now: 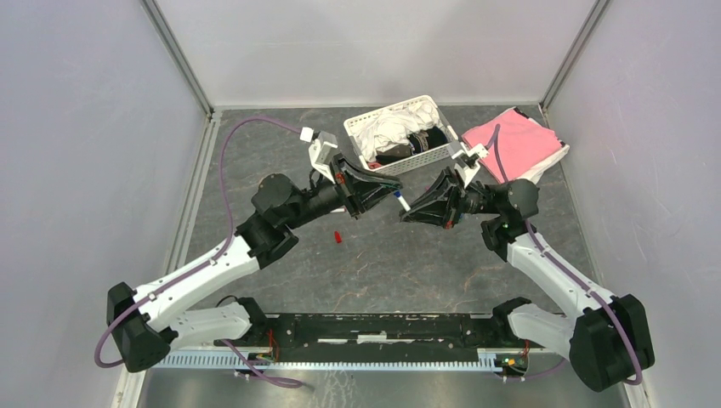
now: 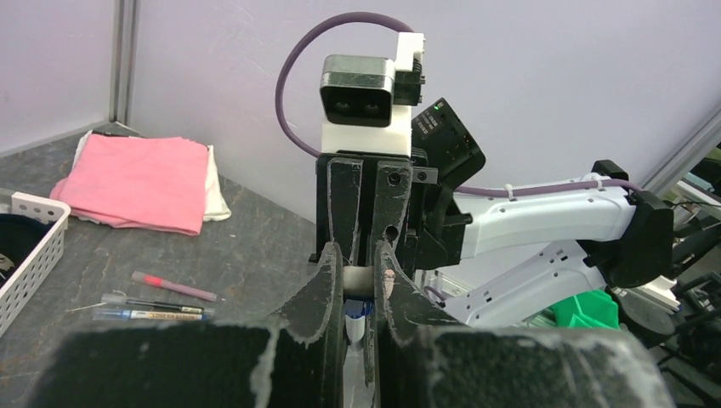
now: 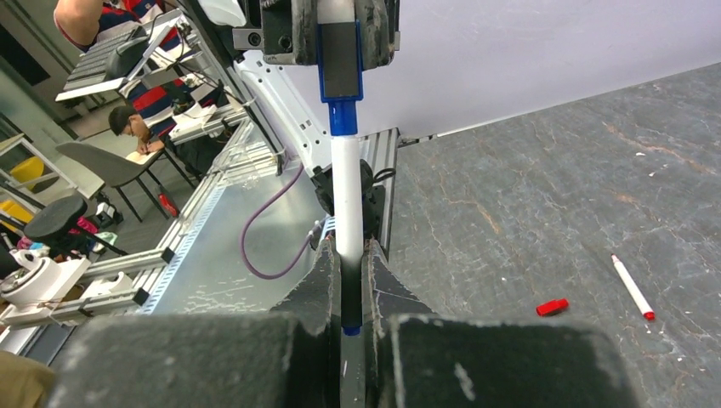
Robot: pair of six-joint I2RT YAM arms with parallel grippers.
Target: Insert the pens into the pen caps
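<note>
A white-bodied pen (image 3: 347, 187) stands lengthwise between the two grippers, its blue tail end (image 3: 351, 330) down among my right fingers. My right gripper is shut on the white body. Opposite it, my left gripper is shut on the blue cap (image 3: 324, 81), whose edges show around a dark strip set in it. A narrower blue section (image 3: 343, 119) links cap and white body in line; how deep the pen sits inside the cap is hidden. On the table lie a white pen with red end (image 3: 633, 289) and a separate red cap (image 3: 553, 307).
Several other pens (image 2: 153, 314) rest on the table in the left wrist view. A white basket (image 1: 361, 140) holding cloths stands at the back, with a pink cloth (image 1: 514, 144) to its right. The front half of the table is mostly clear.
</note>
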